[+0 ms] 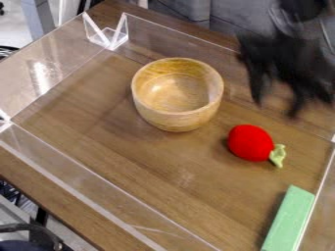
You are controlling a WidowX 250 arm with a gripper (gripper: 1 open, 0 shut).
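Observation:
A wooden bowl (178,96) sits near the middle of the board. Right of it and lower lies a red vegetable toy (249,142) with a pale green stem. My gripper (277,83) is a dark motion blur at the upper right, above and behind the red toy and apart from it. Its fingers are too blurred to make out.
A green block (288,218) lies at the lower right. Clear plastic walls border the wooden board (118,147). The area left of and below the bowl is bare.

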